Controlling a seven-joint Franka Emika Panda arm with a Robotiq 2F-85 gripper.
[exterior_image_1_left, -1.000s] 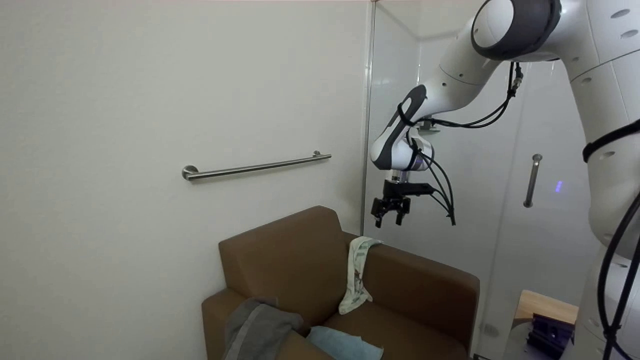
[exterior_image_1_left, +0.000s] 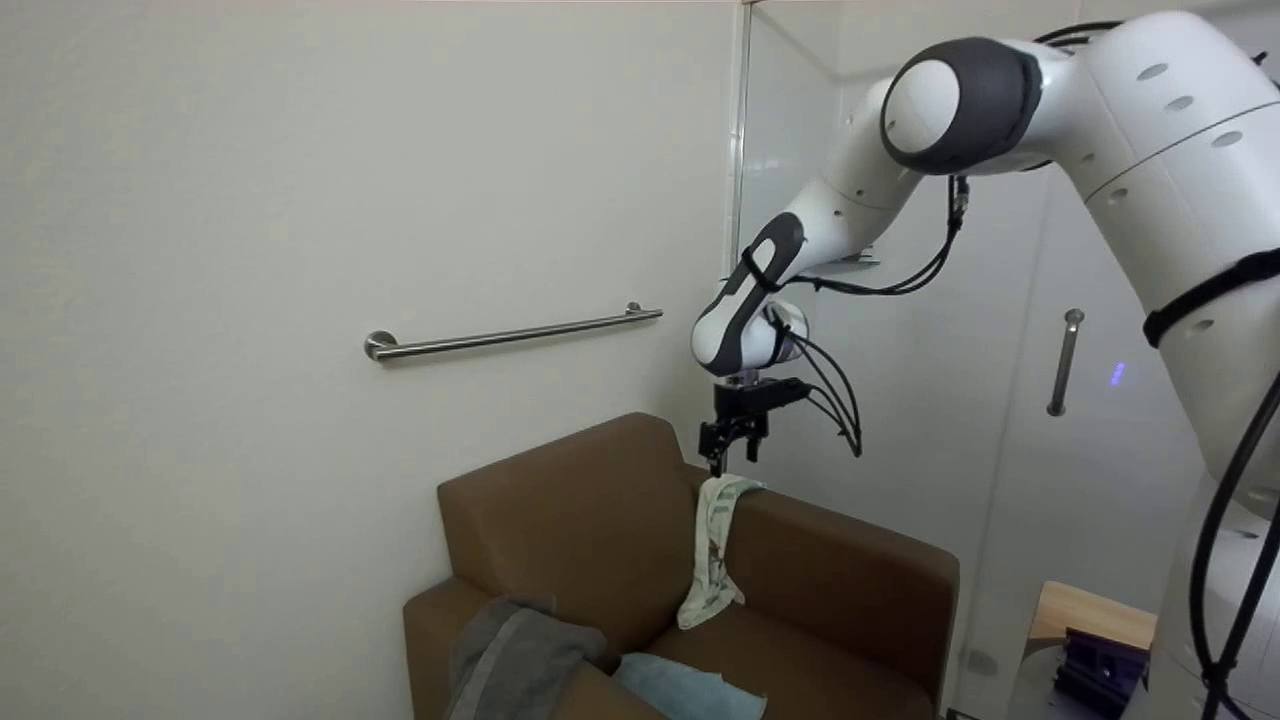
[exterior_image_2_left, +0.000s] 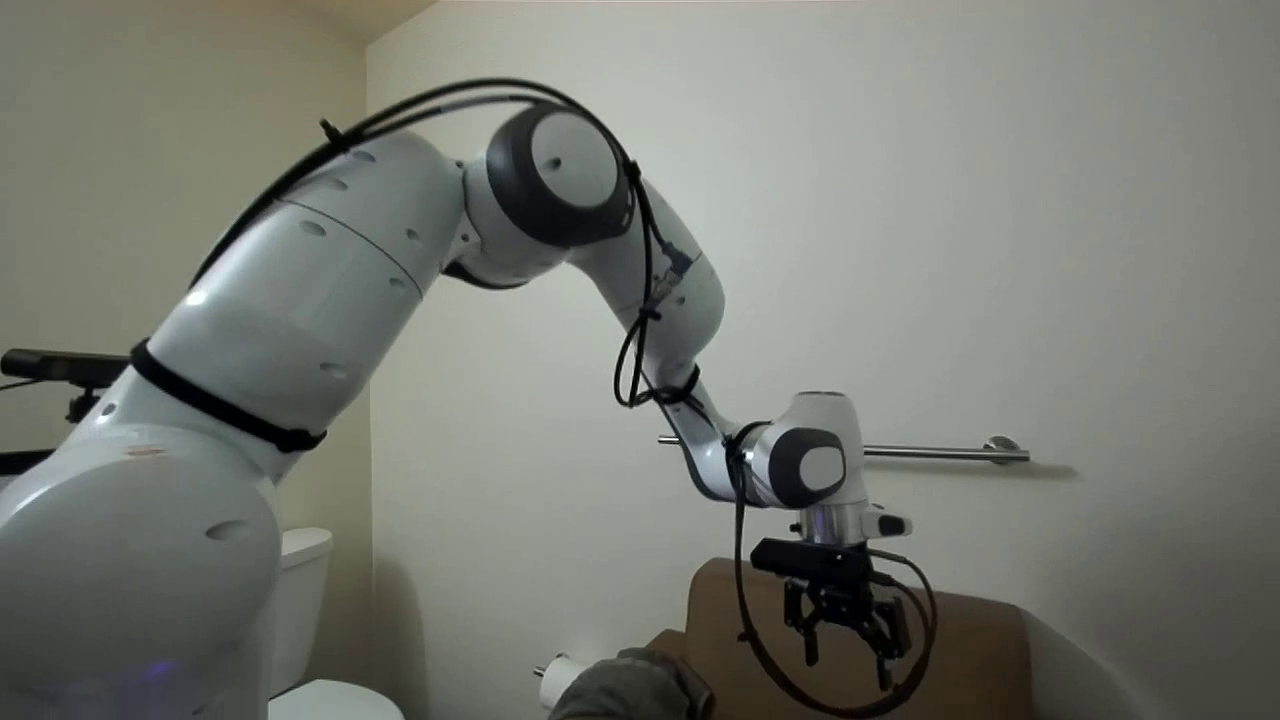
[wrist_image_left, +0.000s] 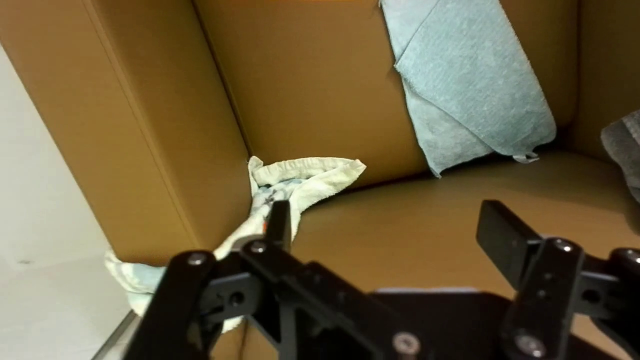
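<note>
My gripper stands open, fingers pointing down, with only air between them. In exterior view 1 the gripper (exterior_image_1_left: 734, 458) hangs over the inner corner where the chair's back meets its armrest. A whitish patterned cloth (exterior_image_1_left: 716, 540) drapes over that armrest and down to the seat. The same cloth (wrist_image_left: 327, 174) shows in the wrist view, partly covered by the left finger. Folded on the seat is a light blue cloth (wrist_image_left: 480, 78). A grey cloth (exterior_image_1_left: 528, 660) lies over the other armrest. Whether any finger touches the patterned cloth I cannot tell.
The brown armchair (exterior_image_1_left: 576, 516) stands against the wall, below a metal grab bar (exterior_image_1_left: 516, 337). A glass panel with a vertical handle (exterior_image_1_left: 1065, 360) is behind the arm. A toilet (exterior_image_2_left: 300, 600) stands at the left in exterior view 2.
In exterior view 1 the arm has moved left and the gripper has come lower, closer to the chair's corner and the patterned cloth. The cloths look the same as before.
</note>
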